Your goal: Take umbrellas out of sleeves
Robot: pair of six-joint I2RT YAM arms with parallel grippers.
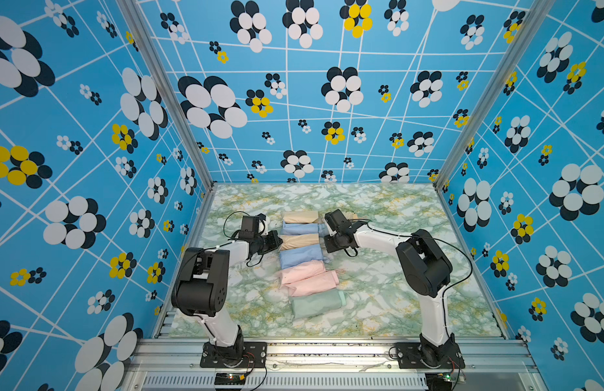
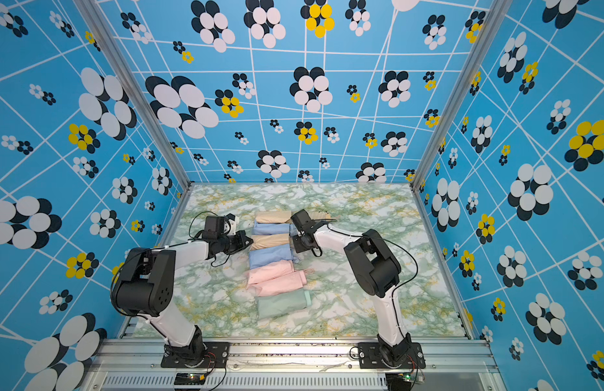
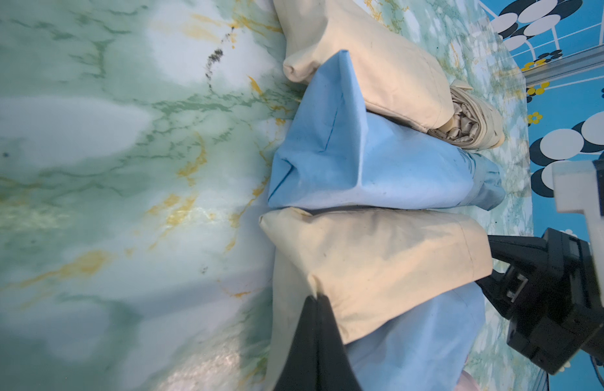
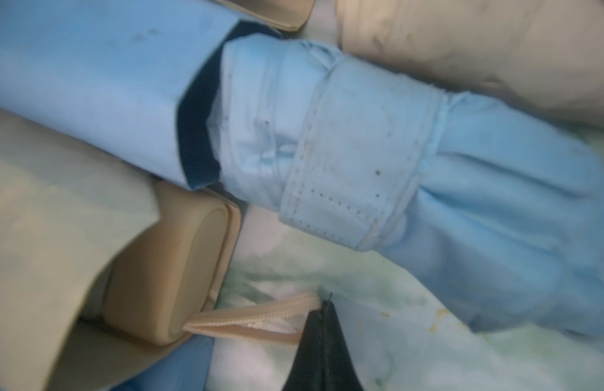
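In the left wrist view a beige sleeve (image 3: 393,254) puckers at the fingertips of my left gripper, which is shut on its edge. At the sleeve's other, open end, the right wrist view shows the beige handle (image 4: 168,260) of an umbrella inside. From this handle a thin strap loop (image 4: 249,316) runs to the tips of my right gripper. That gripper is shut; whether the loop is caught cannot be made out. Just beyond lies a blue umbrella (image 4: 367,143), partly out of its blue sleeve (image 4: 106,71).
A farther beige sleeve (image 3: 373,58) has its rolled umbrella (image 3: 474,120) partly out. Nearer the front lie another blue sleeve (image 1: 300,256), two pink sleeves (image 1: 313,283) and a grey-green one (image 1: 316,303). The table is bare on both sides of the sleeves and umbrellas.
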